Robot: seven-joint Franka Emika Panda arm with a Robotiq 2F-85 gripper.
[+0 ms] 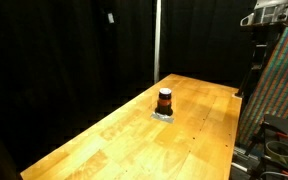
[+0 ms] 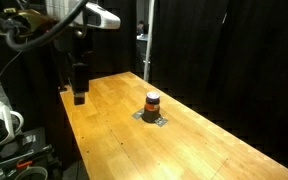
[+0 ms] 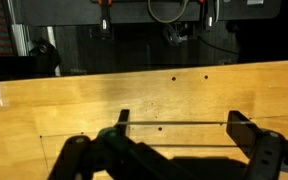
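Observation:
A small dark cylinder (image 2: pixel 152 107) with an orange-red band and a pale top stands upright on the wooden table. Under it lies a flat silvery patch (image 1: pixel 163 117). My gripper hangs above the table's near end, well apart from the cylinder. In the wrist view its two fingers (image 3: pixel 124 117) are wide apart, so it is open, and the wood shows between them. Thin grey lines cross between the fingers; what they are I cannot tell. The cylinder is outside the wrist view.
The wooden table (image 1: pixel 109 140) is otherwise bare, with free room around the cylinder. Dark curtains (image 2: pixel 234 60) hang behind it. A pale pole (image 1: pixel 158 40) rises at the back. Beyond the table edge, the wrist view shows dark frame parts and a cable (image 3: pixel 167 16).

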